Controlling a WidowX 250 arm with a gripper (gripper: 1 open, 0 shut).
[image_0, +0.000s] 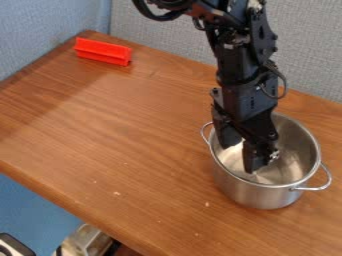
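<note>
The black arm comes down from the top into a steel pot (263, 195) at the right of the table. Its gripper (247, 145) is at the pot's opening, over and partly inside it. The dark fingers overlap each other, so I cannot tell how wide the fingers stand or whether anything is between them. The pot has two side handles, and its inside is partly hidden by the gripper.
A red block (102, 50) lies at the back left of the wooden table (107, 130). The middle and left of the table are otherwise clear. The table's edge runs along the lower left, with blue floor beyond.
</note>
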